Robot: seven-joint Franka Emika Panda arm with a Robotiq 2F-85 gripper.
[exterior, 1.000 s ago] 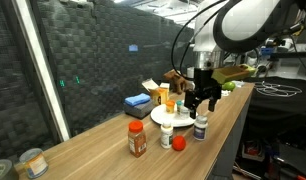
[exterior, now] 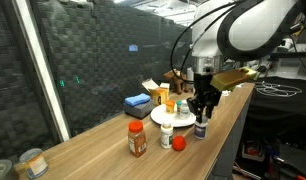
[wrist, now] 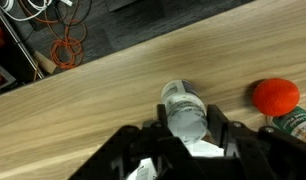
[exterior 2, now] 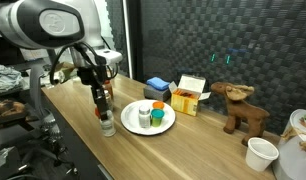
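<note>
A slim upright container with a pale grey top (wrist: 186, 118) stands on the wooden table, close to its edge. In exterior view 1 the container (exterior: 201, 129) shows below my gripper (exterior: 201, 113), and in exterior view 2 it (exterior 2: 107, 127) is beneath the fingers too. From the wrist view, my gripper has its dark fingers on either side of the container's top, shut on it. The container's base appears to rest on the table. A red ball (wrist: 276, 97) lies just beside it, apart from the fingers.
Near the ball (exterior: 179, 143) stand a white bottle (exterior: 166, 136) and an orange-lidded jar (exterior: 137, 139). A white plate (exterior 2: 135, 122) with small cups lies behind. A yellow box (exterior 2: 190, 95), toy moose (exterior 2: 244, 110) and white cup (exterior 2: 260, 153) sit farther along. Bare table lies between.
My gripper has come down onto the container's top, and its fingers now stand around it. The container, ball and other objects have not visibly moved.
</note>
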